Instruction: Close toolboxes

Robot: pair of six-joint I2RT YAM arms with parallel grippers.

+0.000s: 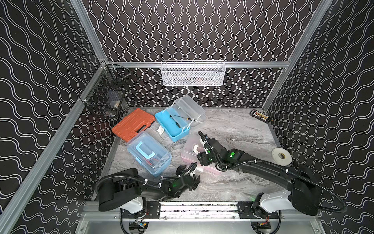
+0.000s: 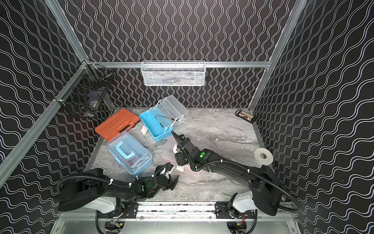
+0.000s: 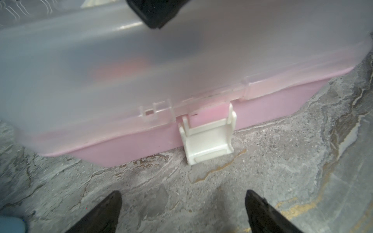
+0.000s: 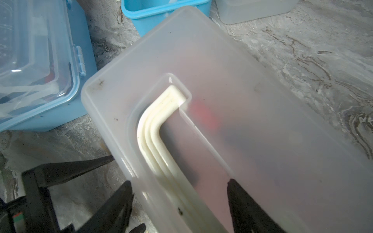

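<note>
The pink toolbox (image 3: 147, 143) has its clear lid (image 4: 248, 128) down, and its white front latch (image 3: 207, 143) hangs folded outward. My left gripper stands open in front of that latch, apart from it. Over the lid, my right gripper has its fingers parted on either side of the white handle (image 4: 167, 155), not clamped on it. Farther back, the light blue toolbox (image 1: 177, 134) stands open, its clear lid (image 1: 190, 109) laid back. A second blue toolbox (image 1: 157, 167) at the left has its lid down. Contact between the right fingers and the lid is unclear.
An orange case (image 1: 130, 126) lies at the back left, touching or close to the blue toolbox. A tape roll (image 1: 281, 156) and a small battery-like strip (image 1: 259, 115) sit at the right edge. Table space at the right is otherwise clear.
</note>
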